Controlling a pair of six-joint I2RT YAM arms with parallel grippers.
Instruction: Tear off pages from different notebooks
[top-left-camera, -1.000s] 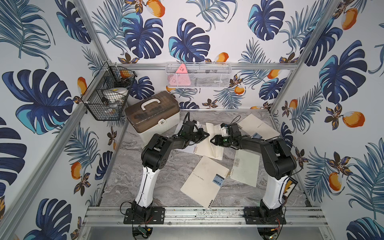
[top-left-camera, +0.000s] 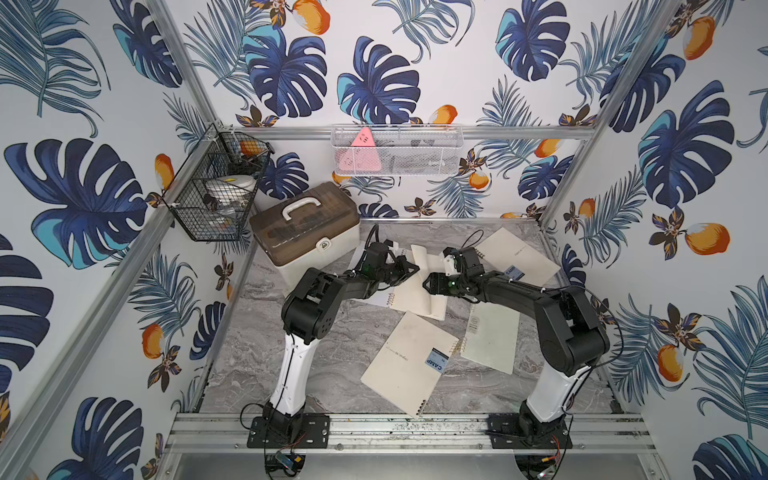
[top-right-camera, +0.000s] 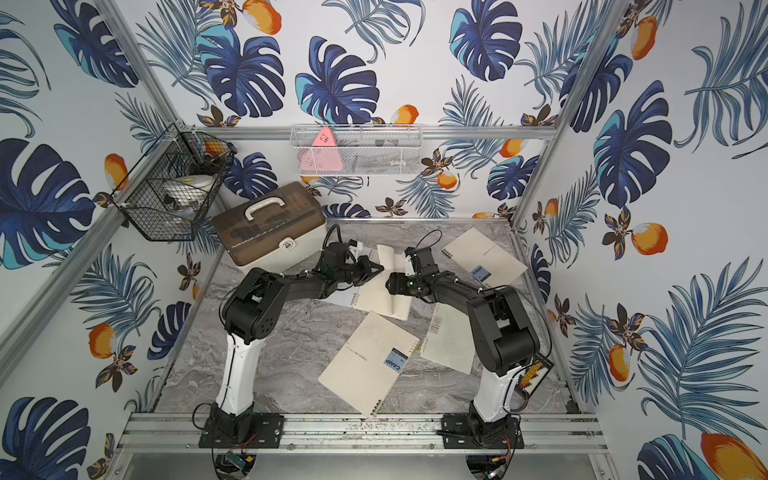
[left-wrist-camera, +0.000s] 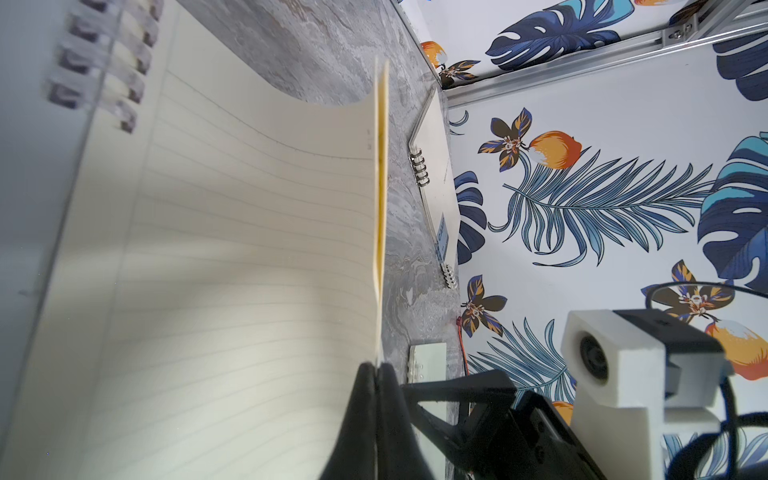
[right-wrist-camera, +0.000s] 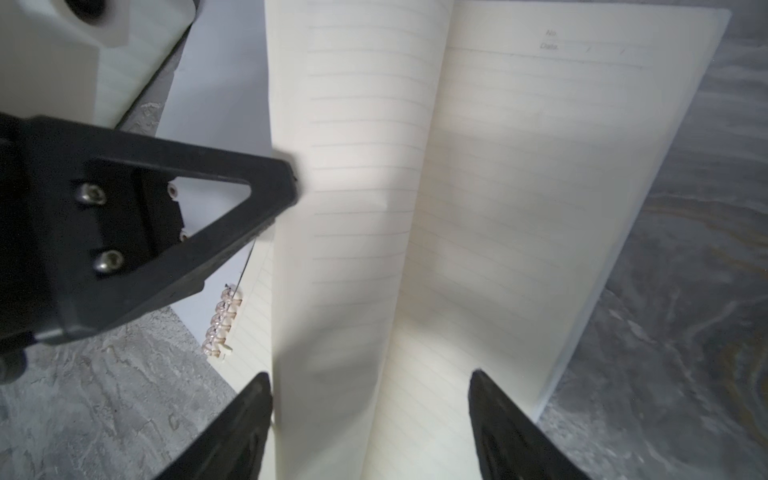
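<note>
An open spiral notebook with lined paper (right-wrist-camera: 512, 200) lies at the middle of the table, its upper page (right-wrist-camera: 352, 120) lifted and curved. My left gripper is shut at that page's raised edge, seen edge-on; whether paper is between its fingertips is hard to tell. From the right wrist view, a black left finger (right-wrist-camera: 272, 184) touches the curled page. My right gripper stands open over the notebook, one fingertip beside the curled strip and the other over the flat page.
Other notebooks lie in front (top-left-camera: 400, 360), at right (top-left-camera: 488, 344) and back right (top-left-camera: 512, 248). A brown-lidded box (top-left-camera: 304, 224) stands back left. A black wire basket (top-left-camera: 220, 184) and a white mesh basket (top-left-camera: 400, 156) hang on the walls. Bare table lies front left.
My right gripper has drawn back slightly to the right since a second ago and is still close by the raised page. The left arm has not visibly moved.
</note>
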